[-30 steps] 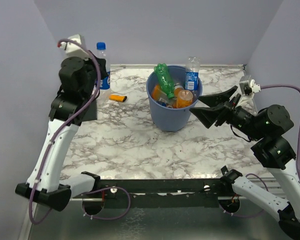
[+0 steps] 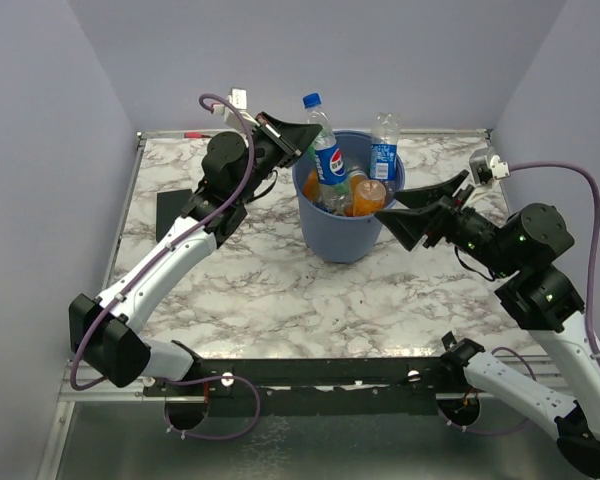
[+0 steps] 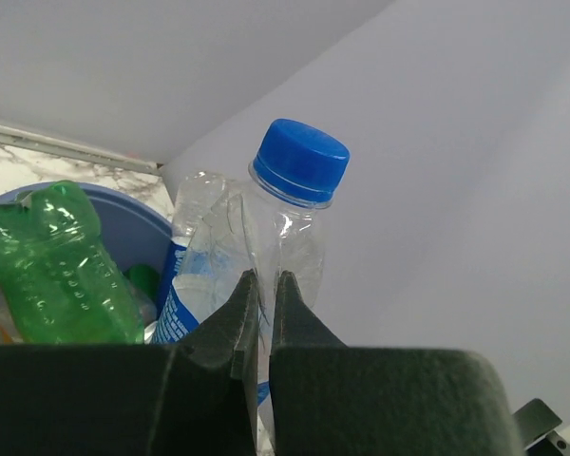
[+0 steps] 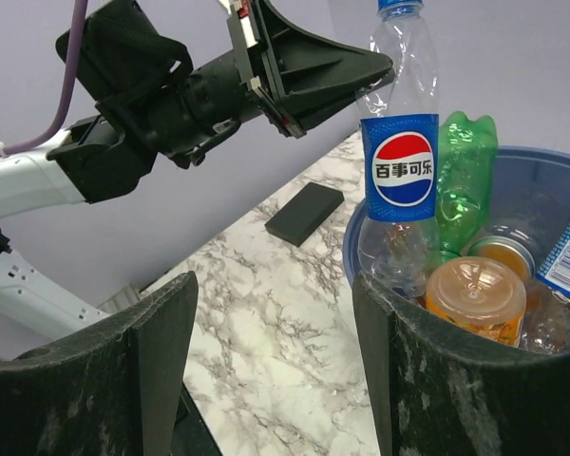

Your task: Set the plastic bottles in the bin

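The blue bin holds a green bottle, an orange-drink bottle and a clear blue-label bottle. A Pepsi bottle with a blue cap stands upright at the bin's left part, its lower end inside. My left gripper is shut on its crumpled upper part, below the cap. My right gripper stands open at the bin's front right, nothing between its fingers.
The marble table is clear in front of the bin. A dark flat block lies at the left. Walls surround the table at back and sides.
My left gripper has carried the Pepsi bottle rightward from the left side of the table to the bin. The right arm has barely moved.
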